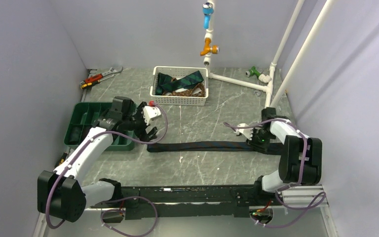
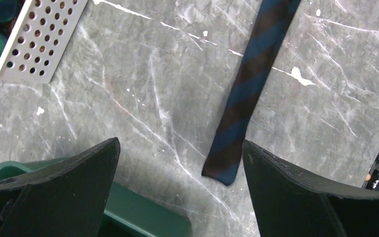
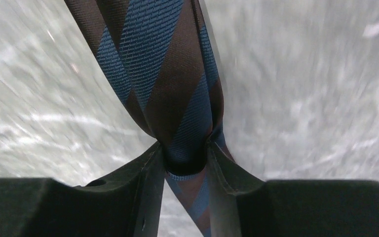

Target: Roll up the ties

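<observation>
A dark navy-and-brown striped tie [image 1: 197, 147] [image 2: 249, 81] lies stretched flat across the grey counter. Its left end is near my left gripper [image 1: 147, 129], which hangs above the counter, open, with counter, tie end, white basket and green tray visible beyond its fingers in the left wrist view. My right gripper [image 1: 257, 143] is down on the tie's right part. In the right wrist view its fingertips [image 3: 150, 163] pinch at a bunched fold of the tie [image 3: 168, 79], closed to a narrow gap with cloth between them.
A white perforated basket [image 1: 180, 100] [image 2: 49, 39] with more ties stands at the back. A green compartment tray [image 1: 81, 113] [image 2: 148, 202] is on the left. Pipes [image 1: 237, 81] run along the back right; tools [image 1: 96, 79] lie at back left.
</observation>
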